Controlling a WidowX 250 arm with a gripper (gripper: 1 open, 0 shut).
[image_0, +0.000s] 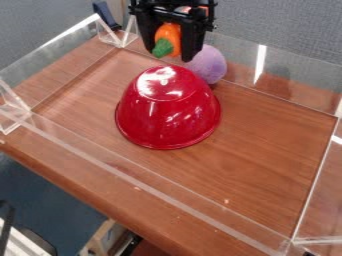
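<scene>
A black gripper (171, 25) hangs at the top of the view, holding an orange carrot (171, 36) with a green tip pointing down and left. An upturned glossy red bowl (167, 110) rests on the wooden table below it. A round purple object (209, 66) lies behind the bowl to the right, just below the gripper.
Clear low walls (115, 32) edge the wooden table (241, 160). The right and front parts of the surface are bare. A grey panel stands behind.
</scene>
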